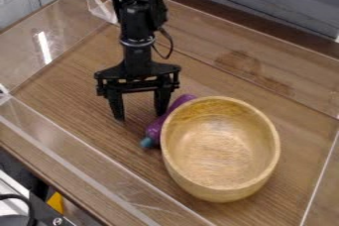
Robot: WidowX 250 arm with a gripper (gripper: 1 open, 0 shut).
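A black robot arm hangs from the top centre, its gripper (pixel 138 106) low over the wooden table with two fingers spread apart and nothing seen between them. Just right of and below the gripper lies a purple eggplant-like object (pixel 172 113) with a teal tip, partly hidden behind the left side of a large tan bowl (pixel 220 175).
The bowl fills the lower right of the table. The table (pixel 73 121) is bare to the left and at the back right. A wall (pixel 265 2) runs along the back, and black cables lie at the lower left edge.
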